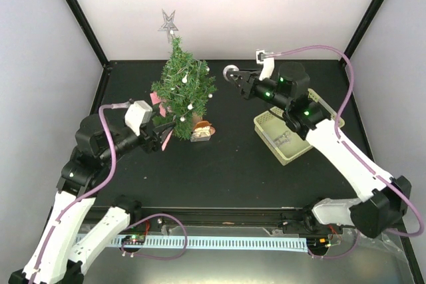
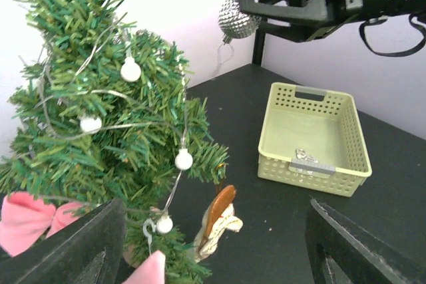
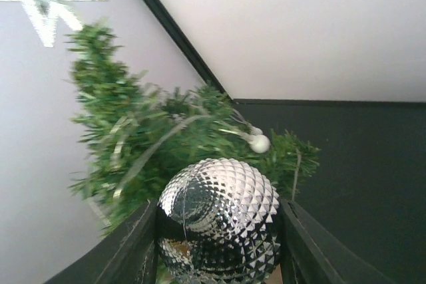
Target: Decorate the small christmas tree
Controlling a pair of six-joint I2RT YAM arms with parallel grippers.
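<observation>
The small Christmas tree (image 1: 181,84) stands left of centre, with a silver star (image 1: 168,23) at its top, white bulbs and a pink ribbon (image 2: 28,220) low on its side. To the tree's right, in the air, my right gripper (image 1: 237,74) is shut on a faceted silver ball (image 3: 219,211). A thin string loop hangs below the ball (image 2: 239,19) in the left wrist view. At the tree's lower left my left gripper (image 1: 169,135) is open, with its fingers (image 2: 80,244) wide apart and nothing held between them.
A pale yellow basket (image 2: 313,131) sits at the right of the black table, with small clear or silvery pieces (image 2: 306,155) inside. A brown-and-cream object (image 2: 216,221) rests by the tree's base. The front middle of the table is clear.
</observation>
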